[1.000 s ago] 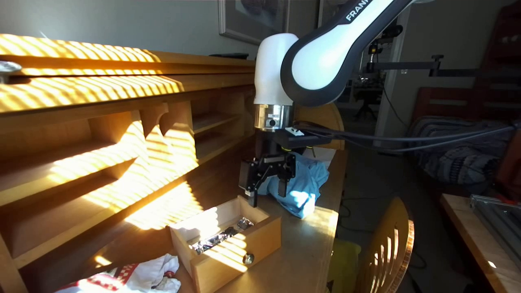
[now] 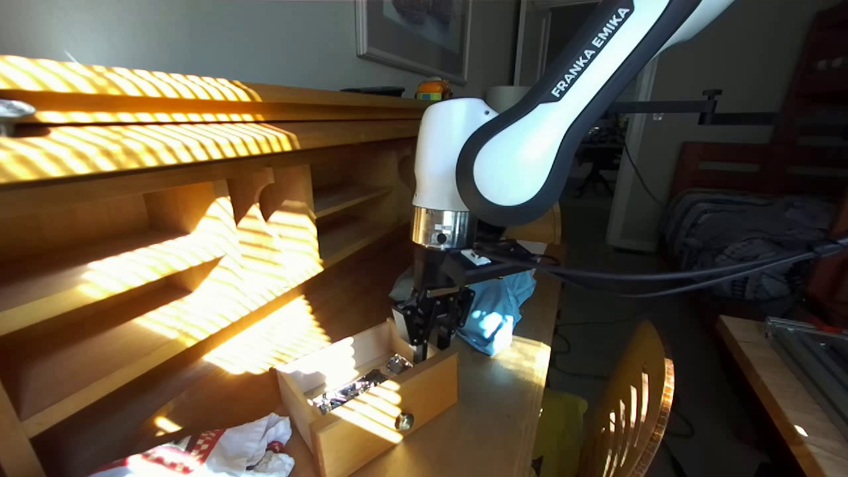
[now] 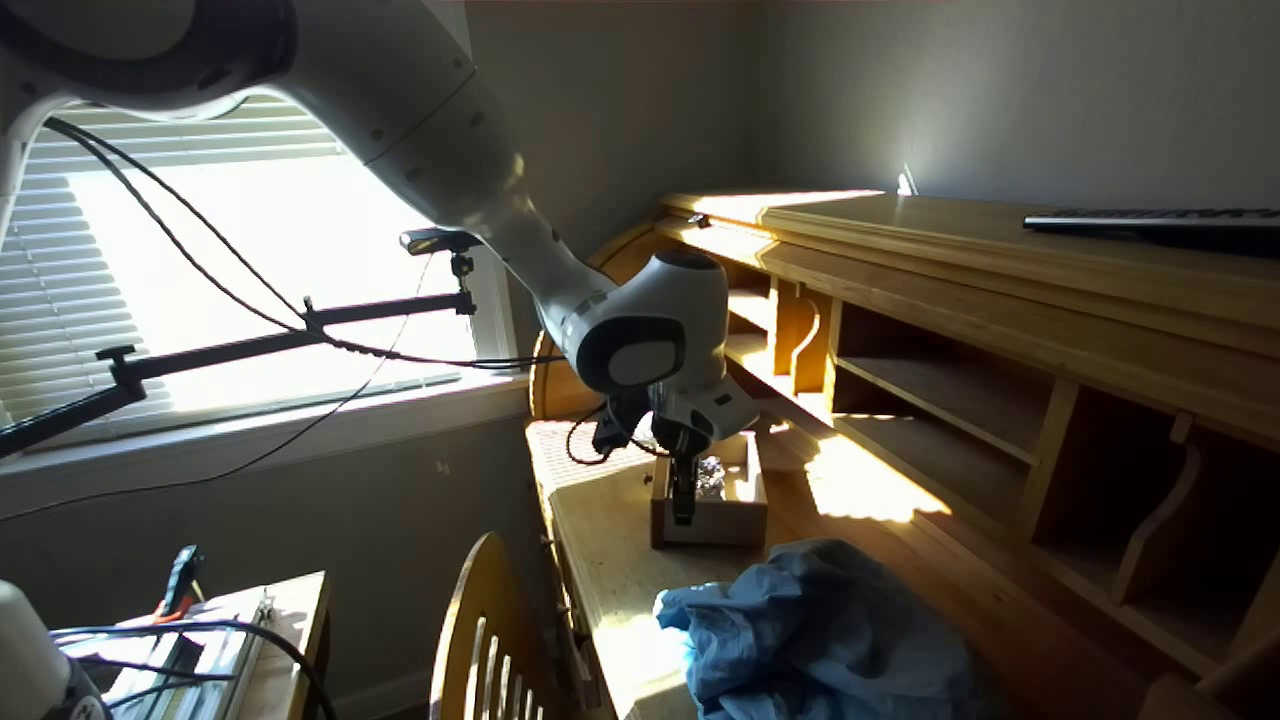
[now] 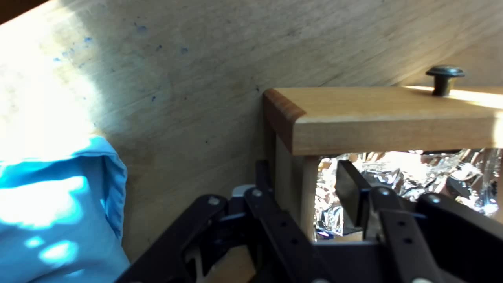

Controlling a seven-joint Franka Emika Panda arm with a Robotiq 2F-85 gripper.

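A small wooden drawer box (image 2: 334,438) with a round dark knob (image 4: 443,79) rests on the desk, holding crumpled silvery wrappers (image 4: 401,174). My gripper points down at the drawer's end wall (image 4: 309,195), near the front corner. One finger (image 4: 349,188) is on the inner side, over the wrappers, and the other is outside the box. The fingers stand apart with the wall between them, and I cannot tell whether either pad touches it. In exterior view 2 the gripper (image 3: 684,504) partly covers the box.
Blue cloth (image 3: 816,636) lies bunched on the desk close to the gripper's outer side. In exterior view 1, to the left of the drawer is a white and red cloth (image 2: 238,449). Shelves (image 2: 103,270) line the back of the desk. A wooden chair (image 2: 636,397) stands in front.
The arm has come down, bringing the gripper from above the drawer's end to its wall. Its fingers are closer together than before. Drawer and cloths look unmoved.
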